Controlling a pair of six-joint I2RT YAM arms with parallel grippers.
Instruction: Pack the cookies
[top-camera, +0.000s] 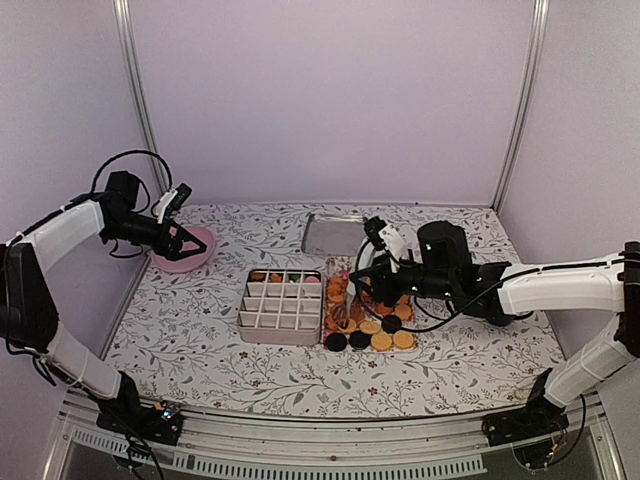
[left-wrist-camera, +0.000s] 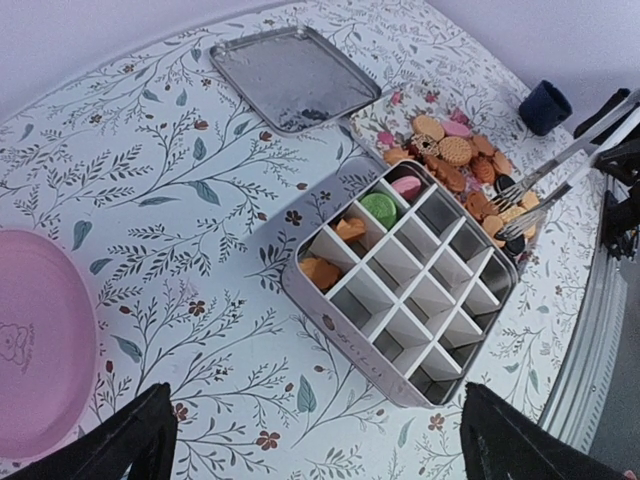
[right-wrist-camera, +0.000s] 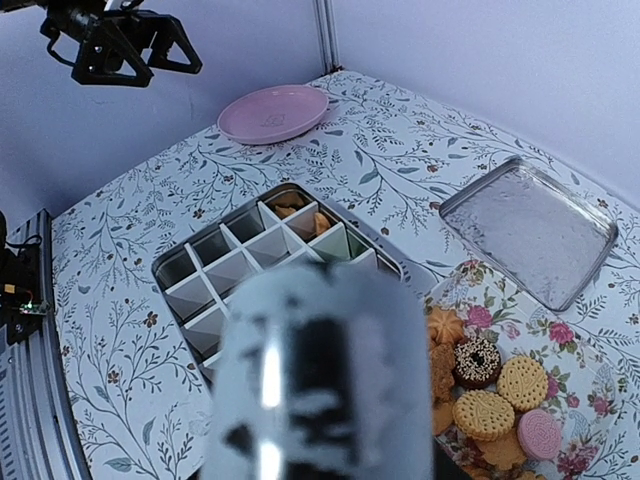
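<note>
A divided metal box (top-camera: 280, 325) has several rear compartments holding cookies, including a green one (left-wrist-camera: 379, 208). Right of it, a floral tray (right-wrist-camera: 560, 350) carries many cookies, among them sandwich cookies (right-wrist-camera: 521, 382) and a pink one (right-wrist-camera: 539, 435). My right gripper reaches down onto the cookies near the box with its long fingers apart; whether anything is between the tips cannot be seen, and a blurred finger fills the lower middle of the right wrist view. My left gripper (top-camera: 178, 240) hangs open and empty above the pink plate (left-wrist-camera: 70, 400).
An empty silver tray (right-wrist-camera: 530, 225) lies at the back, behind the cookies. A dark cup (left-wrist-camera: 543, 106) stands to the right. The table left of the box and along the front is clear.
</note>
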